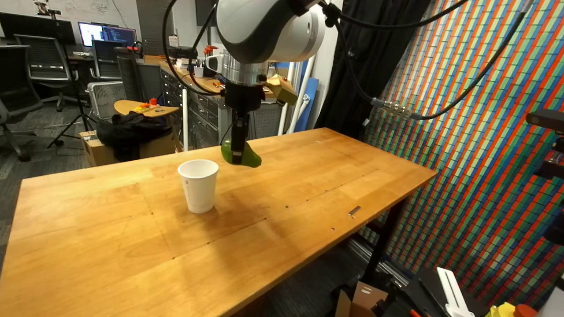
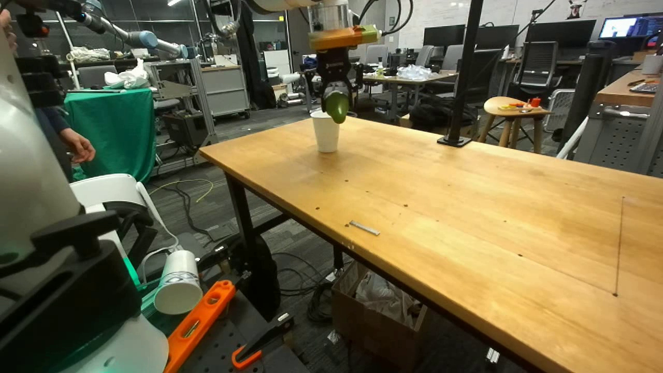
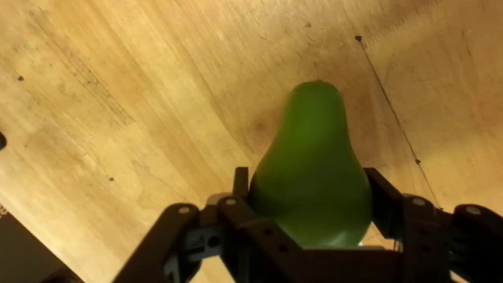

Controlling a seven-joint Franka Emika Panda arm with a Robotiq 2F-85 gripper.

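Observation:
A smooth green pear-shaped object is pinched between the two fingers of my gripper, its narrow end pointing away in the wrist view. In exterior view 1 the gripper holds the green object clear of the tabletop, to the right of a white cup and higher than its middle. The cup stands upright on the wooden table; its inside is partly visible. From the other side, the green object partly overlaps the cup in the picture.
Much of the wooden table is bare. A small metal strip lies near one long edge. A black post rises from the table's far side in exterior view 2.

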